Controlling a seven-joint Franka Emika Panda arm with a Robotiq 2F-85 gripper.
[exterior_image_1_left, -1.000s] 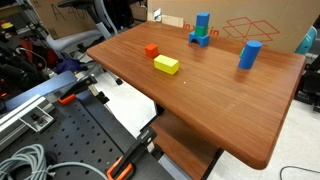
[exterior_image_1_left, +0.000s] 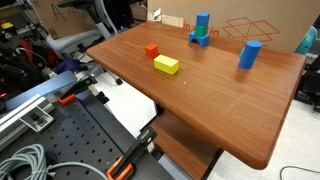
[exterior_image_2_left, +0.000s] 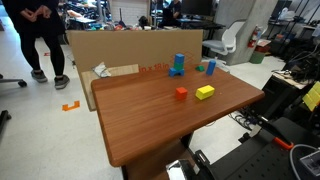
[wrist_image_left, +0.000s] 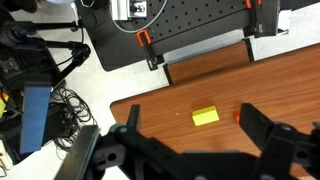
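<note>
In the wrist view my gripper is open, its two dark fingers set wide apart with nothing held between them. Looking down past them, I see a yellow block (wrist_image_left: 205, 116) on the wooden table, well below. A red block (wrist_image_left: 238, 116) shows only in part, next to the right finger. Exterior view 1 has the red block (exterior_image_1_left: 151, 49) left of the yellow block (exterior_image_1_left: 166, 64), with a gap between. A stack of blue and green pieces (exterior_image_1_left: 201, 30) stands farther back. To its right a blue cylinder (exterior_image_1_left: 249, 55) stands upright alone.
An upright brown panel (exterior_image_1_left: 255, 20) runs along the table's back edge. The wooden table (exterior_image_1_left: 225, 105) is bare at its front right. Black rails and a grey cable (exterior_image_1_left: 35, 160) lie at the near left, beside the table.
</note>
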